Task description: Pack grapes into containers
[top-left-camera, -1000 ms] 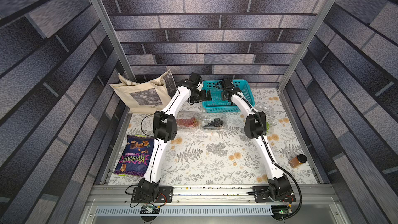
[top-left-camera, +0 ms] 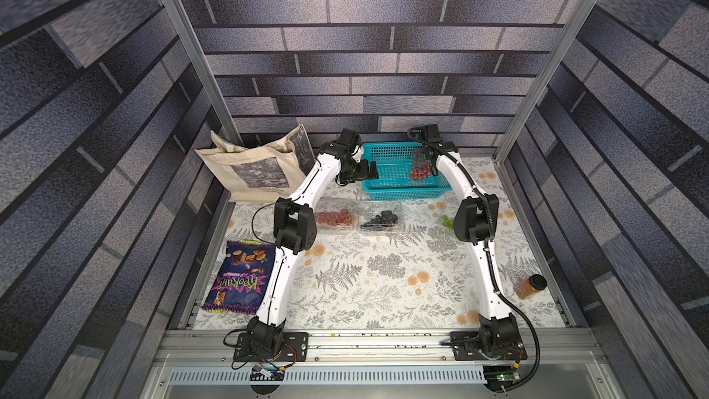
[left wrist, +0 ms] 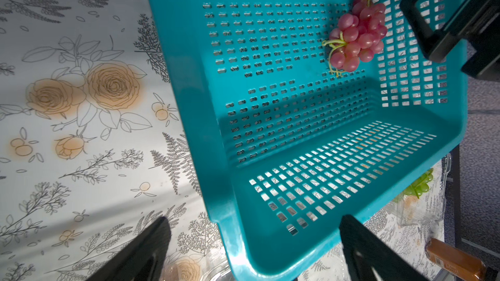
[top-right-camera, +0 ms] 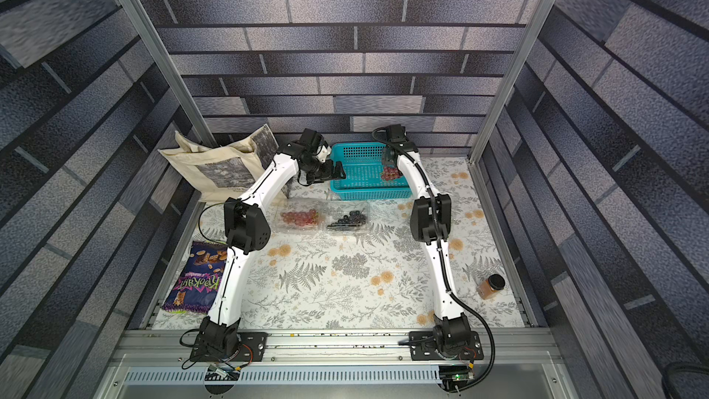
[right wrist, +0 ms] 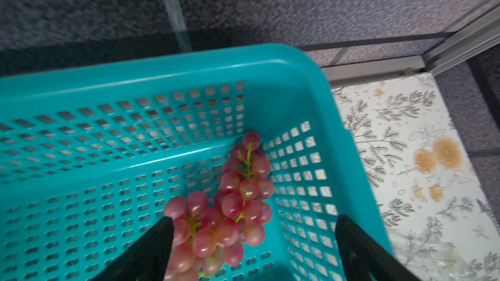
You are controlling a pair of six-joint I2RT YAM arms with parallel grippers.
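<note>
A bunch of red grapes (right wrist: pixel 229 218) lies on the floor of the teal basket (left wrist: pixel 179 72), near its right end. Over that bunch stands my right gripper, open, its fingers (right wrist: pixel 140 255) apart with none of the grapes held. At the basket's left end, my left gripper is open and empty. In front of the basket, one clear container (top-left-camera: pixel 336 215) holds red grapes and another clear container (top-left-camera: pixel 381 218) holds dark grapes. Green grapes (left wrist: pixel 419 184) are in a clear container to the right, mostly behind the right arm in the top left view.
A cloth bag (top-left-camera: pixel 254 170) stands at the back left, beside the left arm. A dark snack packet (top-left-camera: pixel 240 277) lies at the left, and a jar with a black lid (top-left-camera: pixel 530 286) at the right. The front middle of the table is free.
My right gripper has swung right across the basket to its right end, uncovering the red bunch in the top left view. The left arm has barely moved.
</note>
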